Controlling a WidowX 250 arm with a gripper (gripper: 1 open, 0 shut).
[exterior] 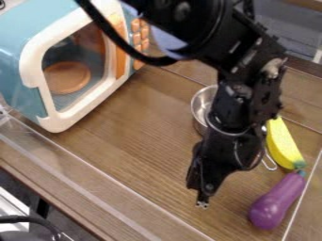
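My black gripper (204,196) hangs low over the wooden counter, shut, with nothing seen between its fingers. It is left of a purple toy eggplant (276,203), apart from it. A yellow banana (283,143) lies behind the eggplant at the right. A metal pot (201,102) is partly hidden behind my arm.
A light blue toy microwave (38,42) with its orange plate inside stands at the upper left. The wooden counter (126,165) is clear in the middle and front left. A black cable runs at the lower left corner.
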